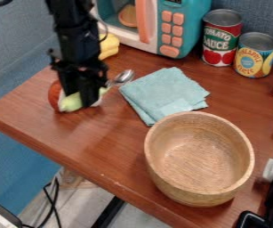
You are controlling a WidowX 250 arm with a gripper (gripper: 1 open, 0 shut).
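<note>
My black gripper (82, 89) is low over the left part of the wooden table, around a pale green vegetable (69, 104). A red round object (55, 92) sits just behind it, partly hidden, with something white beside it. Whether the fingers are shut on the green item cannot be made out. A spoon (123, 77) lies to the right of the gripper.
A light blue cloth (163, 93) and a wooden bowl (198, 160) occupy the middle and right. A toy microwave (174, 27), tomato can (220, 44) and second can (256, 55) stand behind. The table's front-left (44, 125) is clear.
</note>
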